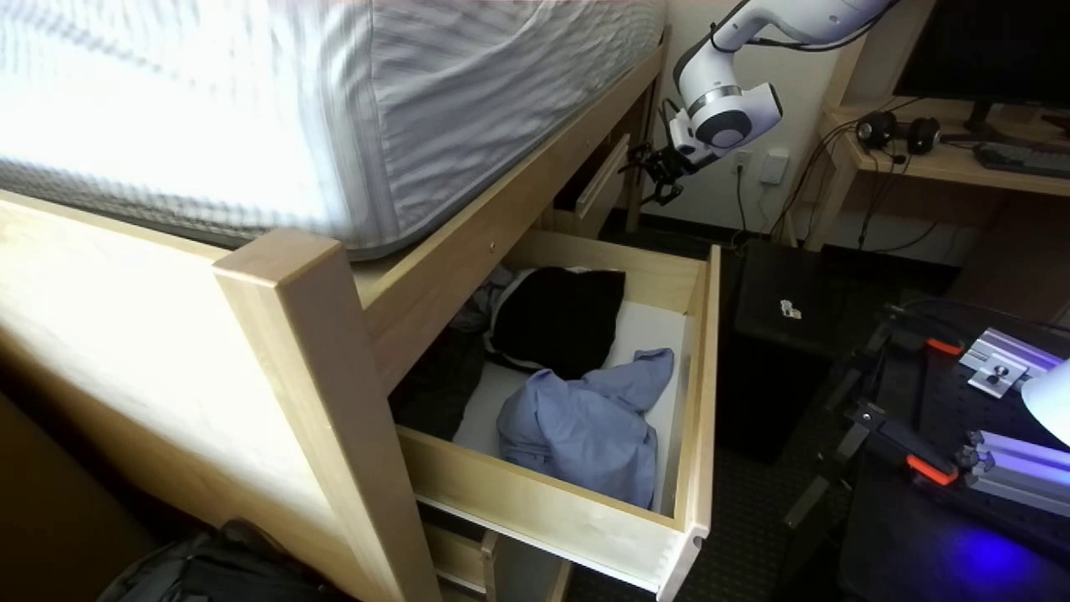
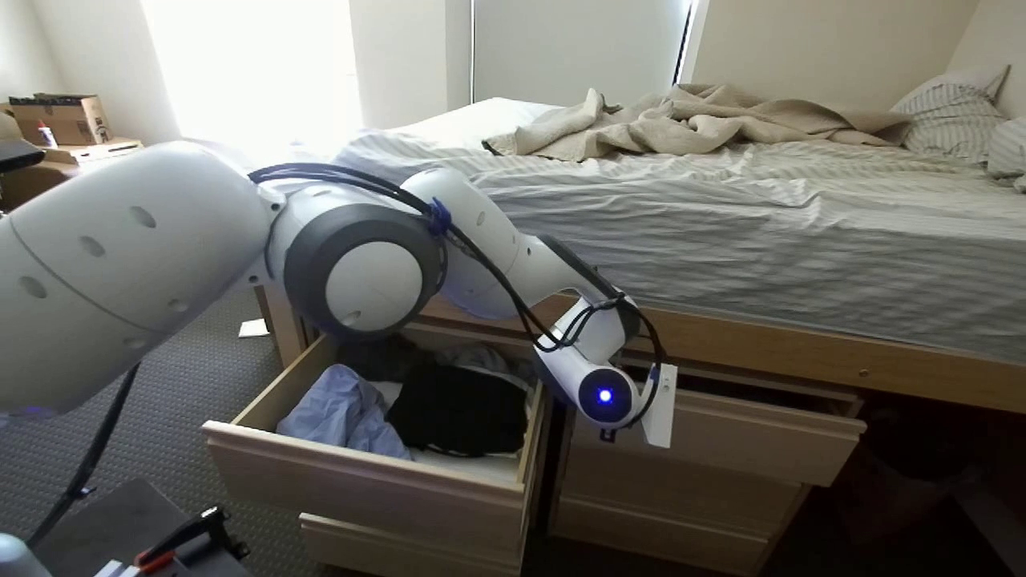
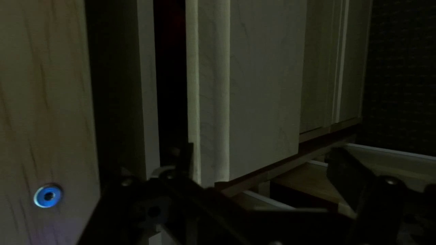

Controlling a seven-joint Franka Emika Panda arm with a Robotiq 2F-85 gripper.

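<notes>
My gripper is at the far drawer under the bed, which stands partly pulled out. In the wrist view the black fingers are spread wide, so the gripper is open. That drawer's front panel runs between them in the picture; one fingertip overlaps the dark gap behind the panel, the other lies on its outer side. Whether either touches the wood cannot be told. From exterior view 2, the hand hides the fingers in front of the same drawer.
Nearer exterior view 1, another drawer is pulled far out, holding blue cloth and black cloth. The bed rail passes close above the gripper. A black box and a desk stand to the right.
</notes>
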